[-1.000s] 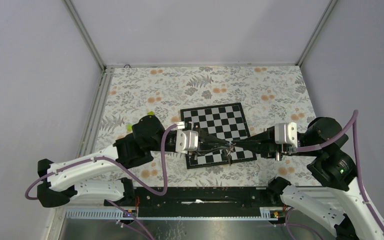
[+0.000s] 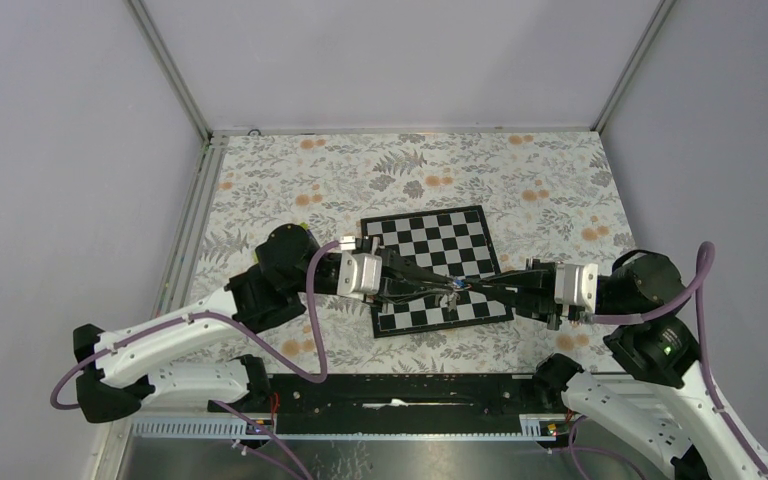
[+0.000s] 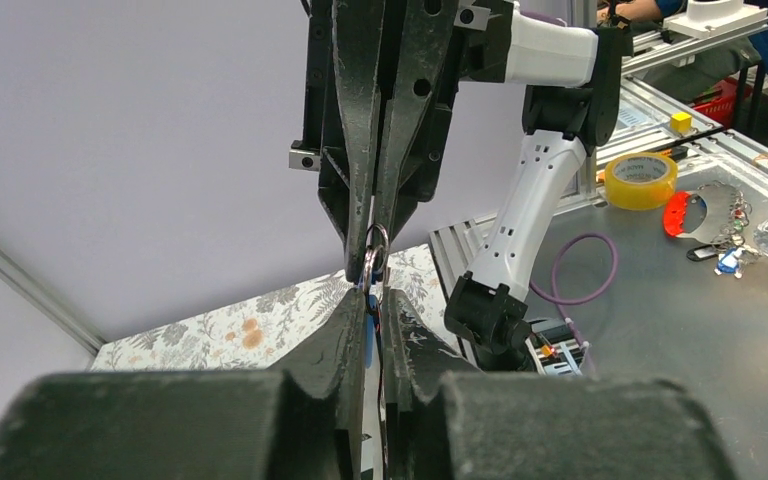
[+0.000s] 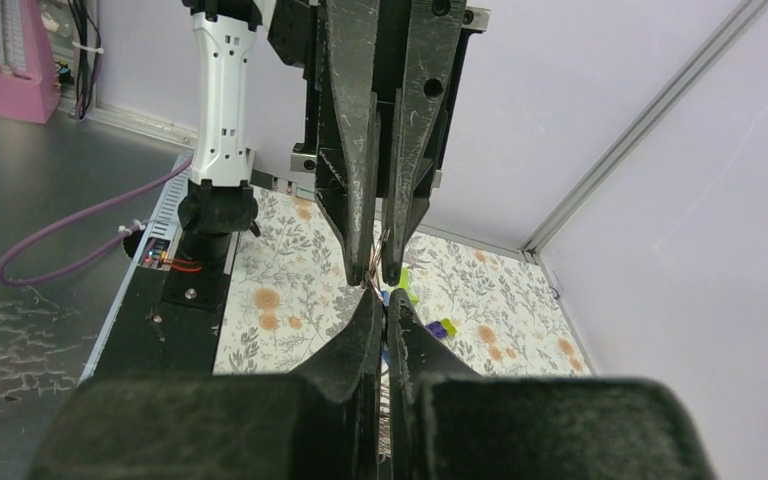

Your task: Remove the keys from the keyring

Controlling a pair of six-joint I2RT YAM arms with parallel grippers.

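Observation:
The silvery keyring (image 3: pixel 376 243) is at the meeting point of the two grippers, over the chessboard (image 2: pixel 430 240). In the top view, small metal pieces that look like keys (image 2: pixel 451 302) hang just below, with a blue bit (image 2: pixel 459 284) beside them. My left gripper is shut on the ring, whose thin wire (image 4: pixel 378 258) shows between its fingertips in the right wrist view. Facing it tip to tip, my right gripper is shut. The ring touches its tips, but whether wire lies between them is hard to see. The fingers hide most of the keys.
Small coloured pieces (image 4: pixel 442 328) lie on the floral cloth beyond the grippers. A roll of yellow tape (image 3: pixel 640 181) and another bunch of trinkets (image 3: pixel 730 245) rest on the grey table. Around the chessboard, much of the cloth is clear.
Both grippers still meet over the board. Their arms have shifted and tilted slightly, and the hanging pieces have swung a little. The blue bit shows more clearly now.

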